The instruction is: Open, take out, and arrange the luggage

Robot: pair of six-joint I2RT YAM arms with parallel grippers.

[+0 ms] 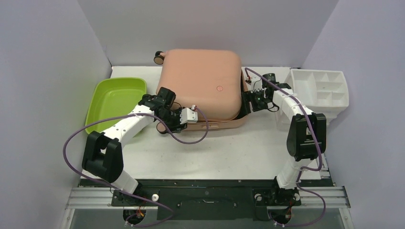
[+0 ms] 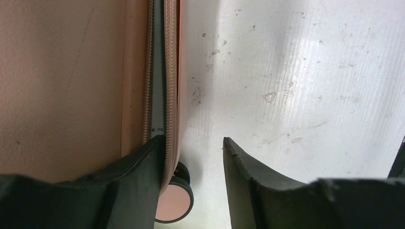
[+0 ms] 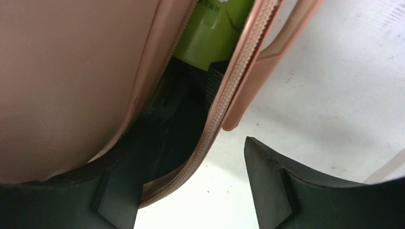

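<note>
The pink suitcase (image 1: pixel 200 81) lies in the middle of the table, lid slightly raised at its front and right, exposing a dark interior. My left gripper is at the front-left, parted, one finger against the zipper edge (image 2: pixel 169 95) above a wheel (image 2: pixel 172 202). My right gripper is at the right side, parted around the curved zipper rim (image 3: pixel 212 124). Under the raised lid a green item (image 3: pixel 207 33) shows beside the dark interior.
A green tray (image 1: pixel 107 107) sits at the left, a white multi-compartment organiser (image 1: pixel 325 98) at the right. The front of the table (image 1: pixel 215 157) is clear.
</note>
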